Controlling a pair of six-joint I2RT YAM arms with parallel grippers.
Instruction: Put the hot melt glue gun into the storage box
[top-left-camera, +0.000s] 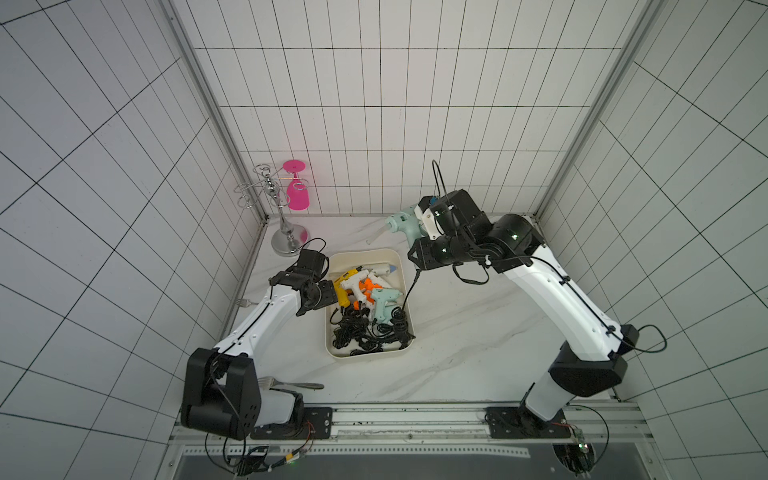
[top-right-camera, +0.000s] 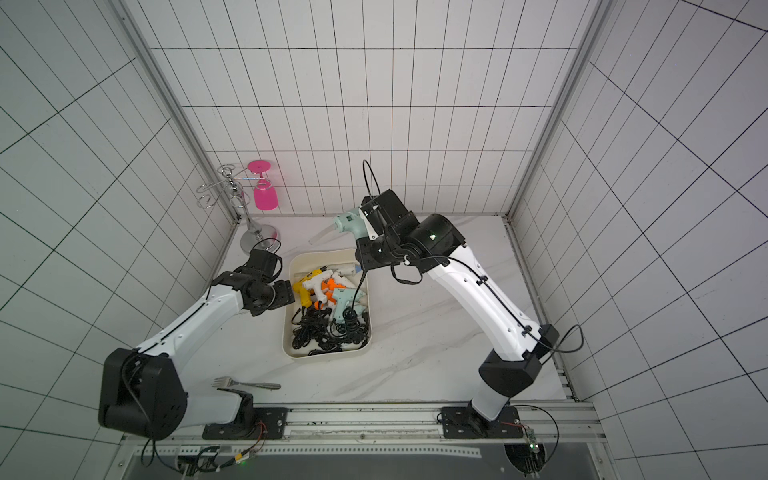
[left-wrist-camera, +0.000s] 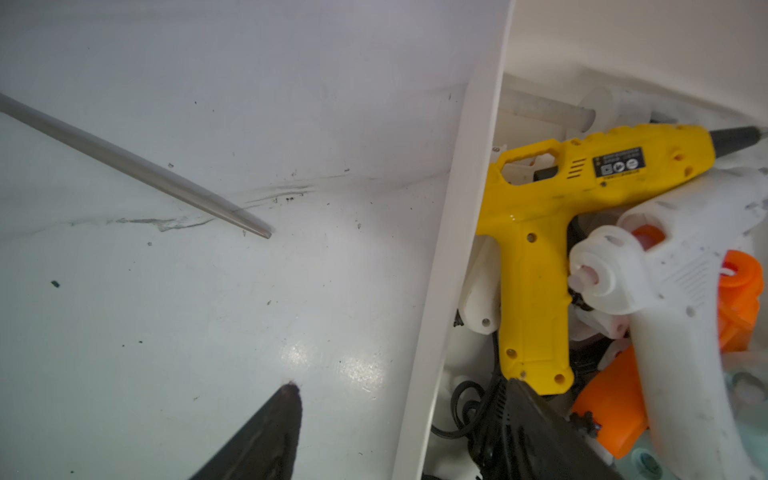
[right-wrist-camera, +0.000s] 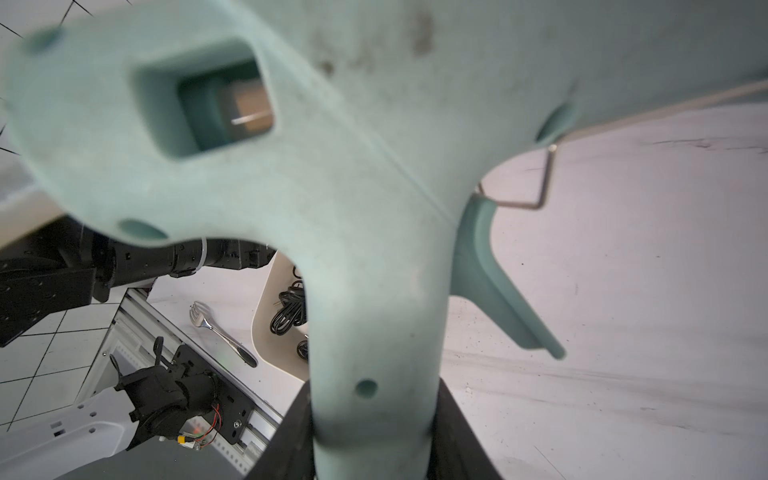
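Note:
A mint glue gun (top-left-camera: 405, 226) is held high over the back right part of the cream storage box (top-right-camera: 367, 336), with my right gripper shut on its handle; its cord hangs down to the box. Inside the box lie several glue guns, among them a yellow one (left-wrist-camera: 534, 302), a white one (left-wrist-camera: 672, 344), orange ones and another mint one (top-left-camera: 385, 302), with black coiled cords. My left gripper stands open at the box's left side, fingers either side of the rim, nothing seen held.
A metal stand (top-left-camera: 285, 238) with an upturned pink glass (top-left-camera: 297, 192) stands at the back left. A fork (top-right-camera: 248, 384) lies at the front left, and a thin metal utensil (left-wrist-camera: 144, 168) left of the box. The counter right of the box is clear.

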